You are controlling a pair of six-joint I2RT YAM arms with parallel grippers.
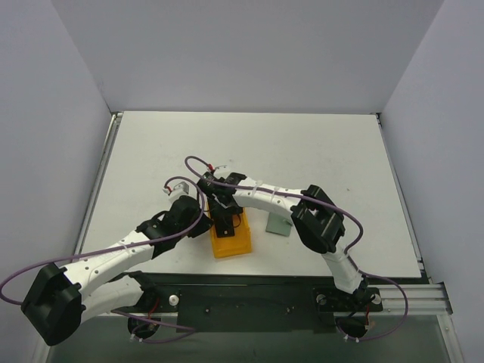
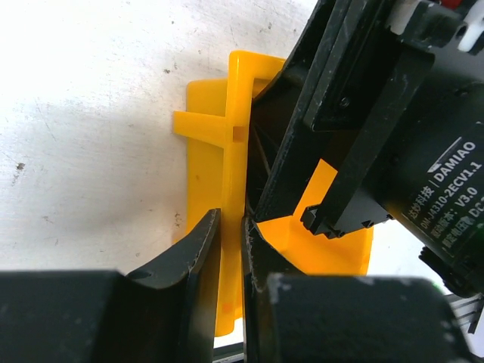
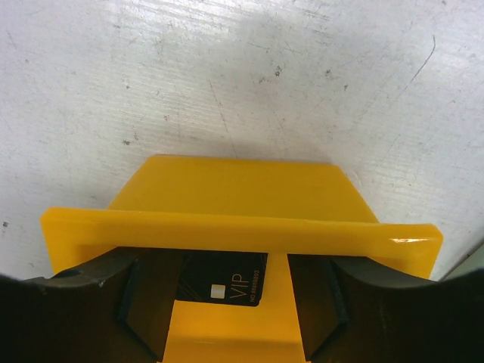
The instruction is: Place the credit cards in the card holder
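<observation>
The yellow card holder [image 1: 234,246] lies near the front edge of the table. My left gripper is shut on its long side wall [image 2: 236,151]. Inside the holder, in the right wrist view, a black card [image 3: 240,281] marked VIP rests on the yellow floor. My right gripper is open, its fingers reaching down behind the holder's end rim [image 3: 242,231], one to each side of the card's visible part. The left finger overlaps one end of the card in this view; whether it touches cannot be told.
A grey-green flat object [image 1: 278,224] lies on the white table [image 1: 333,159] right of the holder, partly beneath the right arm. Both arms crowd closely over the holder. The back and right of the table are clear.
</observation>
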